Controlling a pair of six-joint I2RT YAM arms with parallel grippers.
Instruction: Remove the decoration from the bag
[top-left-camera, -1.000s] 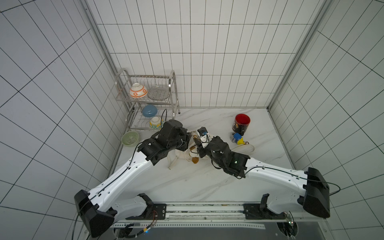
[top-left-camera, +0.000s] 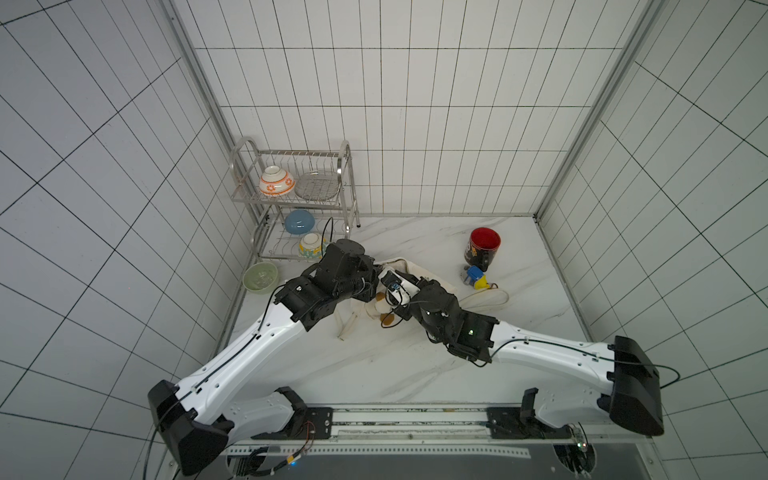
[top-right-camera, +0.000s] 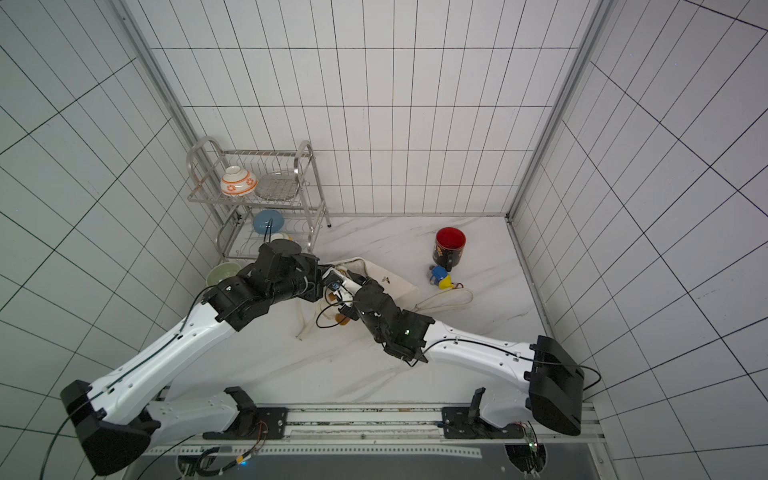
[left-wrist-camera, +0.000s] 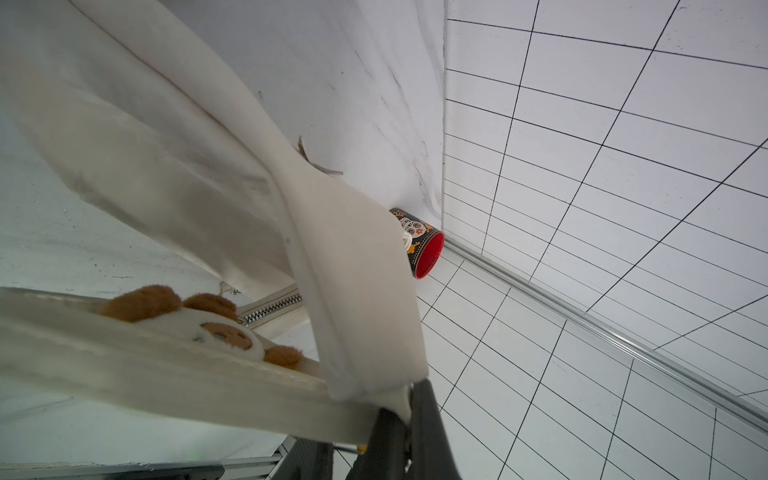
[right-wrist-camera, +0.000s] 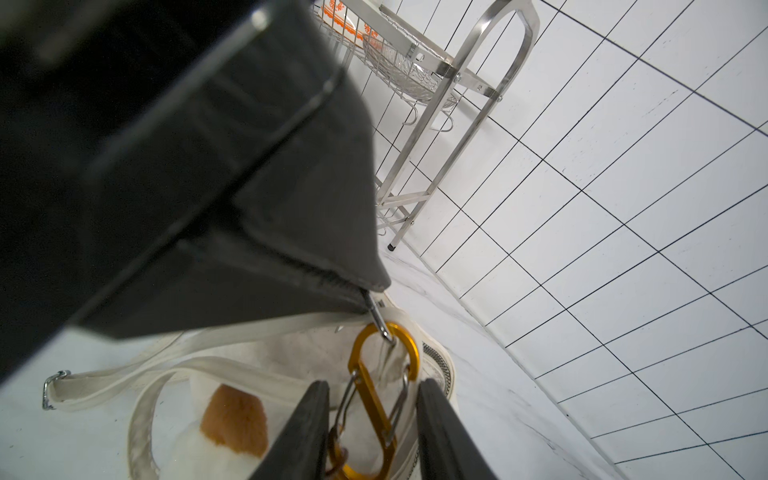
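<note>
A cream bag (left-wrist-camera: 352, 232) with straps lies on the table below both arms. Its decoration is a white and brown plush bear (left-wrist-camera: 224, 334) with a gold carabiner (right-wrist-camera: 372, 400). My left gripper is shut at the bag's strap. In the right wrist view, a thin silver metal loop (right-wrist-camera: 376, 314) comes out of its fingertips and passes through the carabiner's top end. My right gripper is part open, its two fingers on either side of the carabiner, with visible gaps. Only part of the plush (right-wrist-camera: 236, 420) shows below. Both fingertips are hidden in the top views.
A dish rack (top-left-camera: 296, 200) with bowls stands at the back left, beside a green bowl (top-left-camera: 261, 277). To the right are a red and black mug (top-left-camera: 483, 248) and a small blue and yellow toy (top-left-camera: 477, 277). The table front is clear.
About a second ago my right gripper stood more upright; it has since tilted and shifted left toward the left gripper. The left arm has stayed still. Little differs over the last third of a second.
</note>
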